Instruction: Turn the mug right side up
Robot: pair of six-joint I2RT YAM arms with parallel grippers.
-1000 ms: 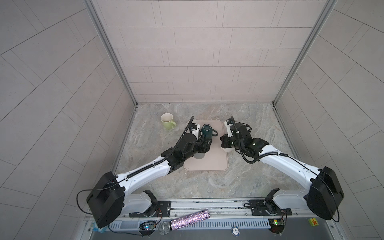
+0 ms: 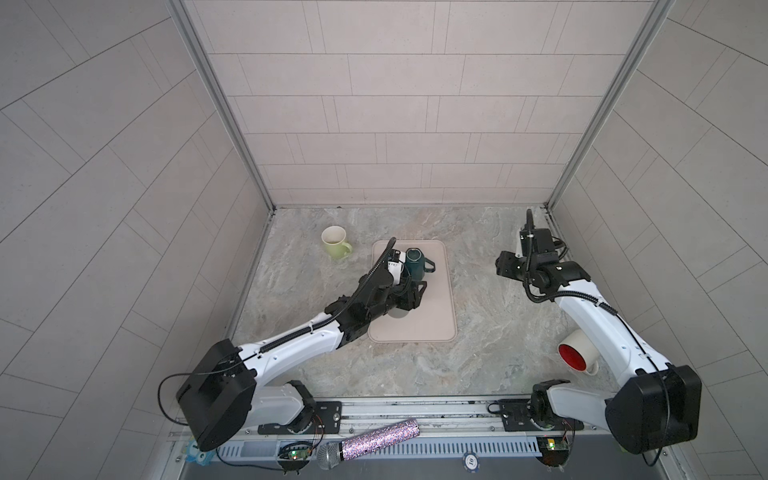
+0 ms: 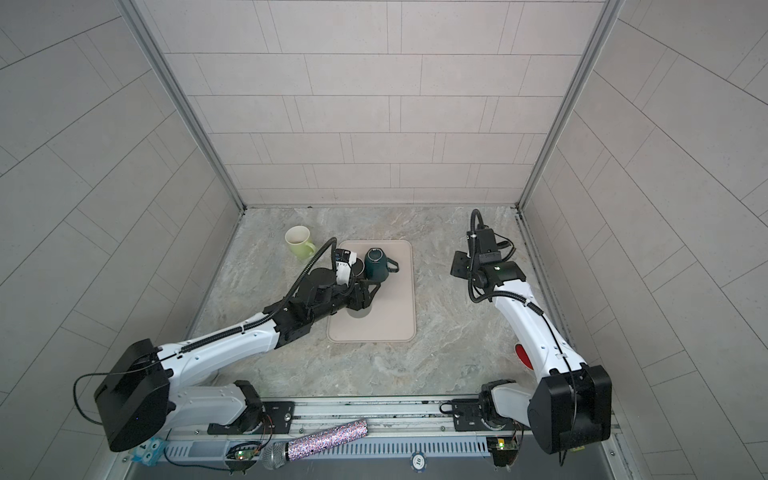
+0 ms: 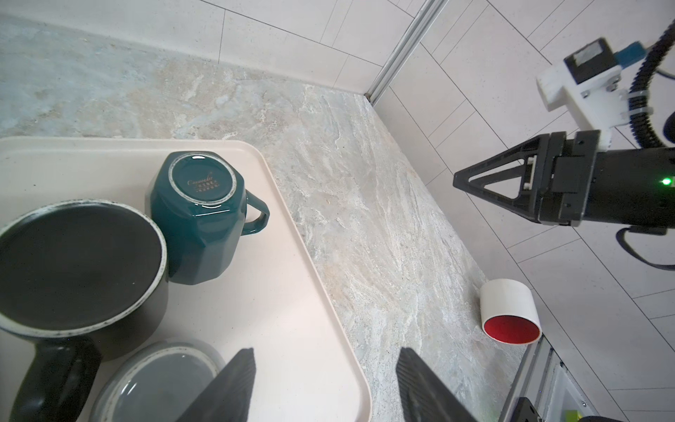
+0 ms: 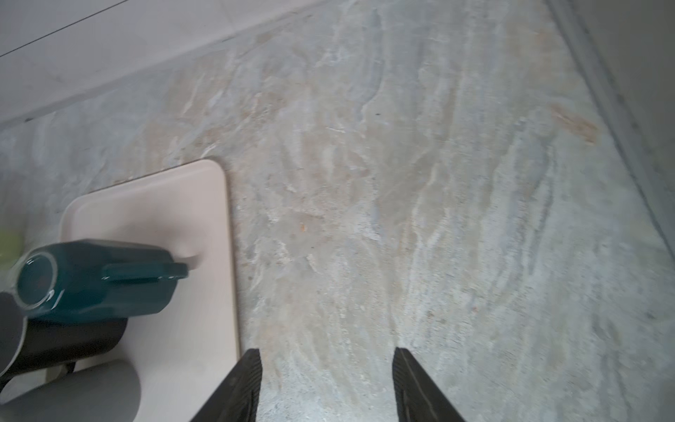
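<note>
A pink tray (image 2: 432, 320) holds a teal mug (image 4: 197, 225), bottom up with its handle to the right, a black mug (image 4: 77, 260), bottom up beside it, and a grey one (image 4: 158, 387). My left gripper is over the tray near them, open, nothing between its fingers. My right gripper is right of the tray over bare counter, open and empty. A white mug with red inside (image 4: 509, 302) lies on its side at the right front, partly hidden by my right arm in the top right view.
A green mug (image 2: 334, 240) stands upright left of the tray. Walls close in the counter at back and sides. Bare counter (image 5: 422, 211) lies between tray and right wall. A glittery microphone (image 2: 376, 440) lies beyond the front edge.
My right gripper has moved right and back, away from the tray, and the white mug has moved from by the tray to the front right. My left gripper has shifted slightly right.
</note>
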